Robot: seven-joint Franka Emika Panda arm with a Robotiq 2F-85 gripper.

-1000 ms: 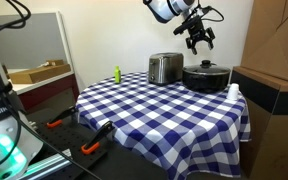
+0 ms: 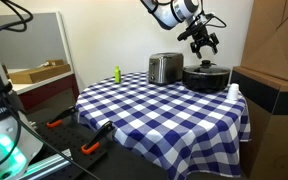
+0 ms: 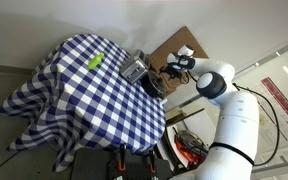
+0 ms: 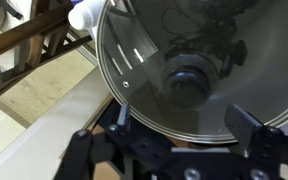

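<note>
A black pot (image 2: 206, 80) with a glass lid stands at the far right of the checkered table. Its round black lid knob (image 4: 187, 85) shows in the wrist view, inside the metal-rimmed glass. My gripper (image 2: 205, 49) hangs a short way above the knob, its fingers apart and empty. Seen from the wrist, one finger (image 4: 122, 119) lies to the left of the knob and the other to the right, both low in the picture. In exterior view 2 the gripper (image 3: 172, 73) is small and partly blends with the dark pot.
A silver toaster (image 2: 166, 68) stands just left of the pot. A white cup (image 2: 233, 91) is by the pot's front right, near cardboard boxes (image 2: 269, 110) at the table's edge. Far left stands a green bottle (image 2: 117, 74). The tablecloth's middle is clear.
My gripper has shifted slightly right and down over the pot, staying open. Pot, toaster, cup and bottle have not moved.
</note>
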